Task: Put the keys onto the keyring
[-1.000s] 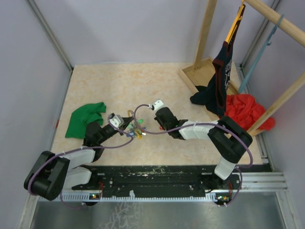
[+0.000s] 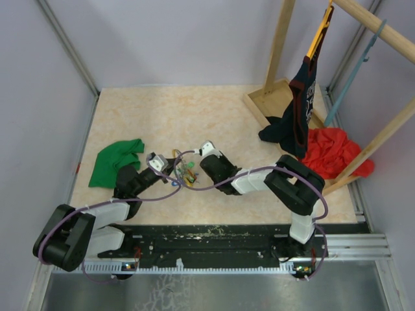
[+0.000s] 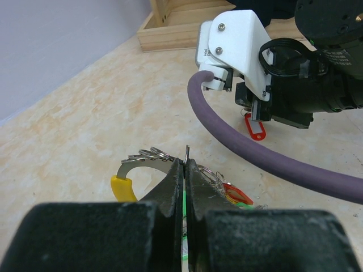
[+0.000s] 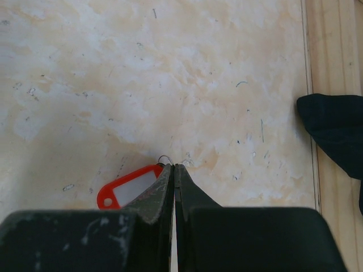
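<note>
A bunch of keys on rings point(image 3: 153, 156) with yellow point(image 3: 122, 187), red and green parts lies at my left gripper, which is shut; a thin metal piece shows at its fingertips, whether held or behind them I cannot tell. In the top view that gripper point(image 2: 175, 165) is over the bunch. My right gripper is shut, low at the ring of a red key tag point(image 4: 133, 187); whether it has the ring between its fingers I cannot tell. The tag also shows under the right arm in the left wrist view.
A green cloth point(image 2: 110, 162) lies to the left. A wooden stand point(image 2: 259, 103) with dark cloth point(image 2: 285, 133) and red cloth point(image 2: 337, 152) is at the right. The table's back middle is clear.
My right arm has moved down and to the left in the top view, over the red tag. My left arm has stayed in place.
</note>
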